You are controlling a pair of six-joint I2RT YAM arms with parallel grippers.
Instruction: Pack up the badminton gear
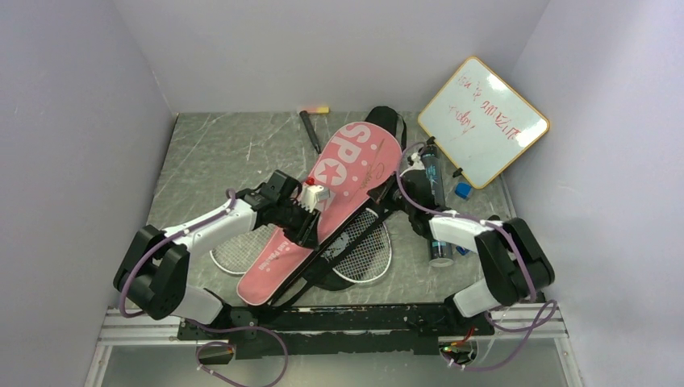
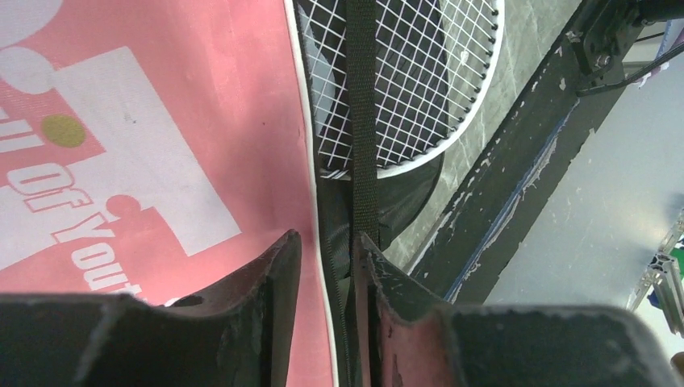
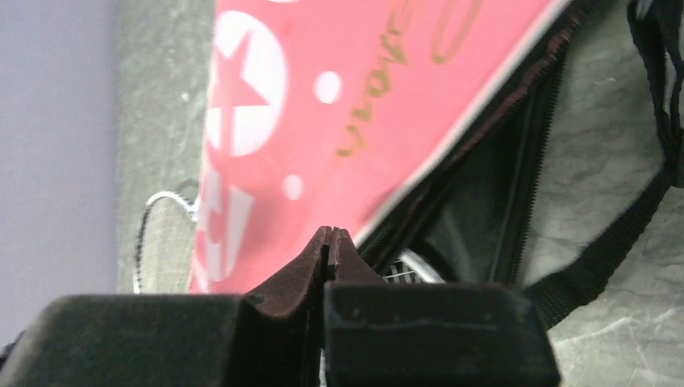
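Note:
A pink racket bag (image 1: pixel 355 153) with a black side lies diagonally across the table. Its zipped side gapes, showing a dark inside (image 3: pixel 472 201). One racket (image 1: pixel 369 256) shows beside the bag under a black strap (image 2: pixel 361 105); a second racket (image 1: pixel 238 254) pokes out on the left. Over the lower bag edge, my left gripper stands open, the white piping (image 2: pixel 313 177) passing between its fingertips without being clamped. My right gripper is shut with nothing between its fingers; the bag's edge runs outside them. A tube (image 1: pixel 440 254) stretches under the right arm.
A racket handle (image 1: pixel 309 129) sticks out above the bag. A whiteboard (image 1: pixel 484 121) leans at the back right, near a small blue box (image 1: pixel 463 190). An orange-yellow item (image 1: pixel 316 110) lies by the back wall. Bare table (image 1: pixel 218 153) spreads at the upper left.

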